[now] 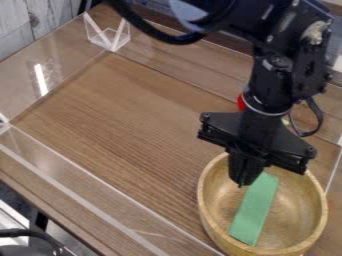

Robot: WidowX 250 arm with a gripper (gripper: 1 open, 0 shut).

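Observation:
My black gripper (pixel 249 168) is above the back rim of a tan bowl (pixel 211 200), pointing down, shut, with nothing visible between its fingers. A green rectangular object (pixel 254 212) lies in the bowl at the lower right, below and right of the fingertips. Part of the bowl's back is hidden behind the gripper's housing.
A red object (pixel 243 103) is mostly hidden behind the arm. A clear plastic corner piece stands at the top left. The wooden table (pixel 107 130) is clear in the middle and left. Dark cables lie at the bottom left edge.

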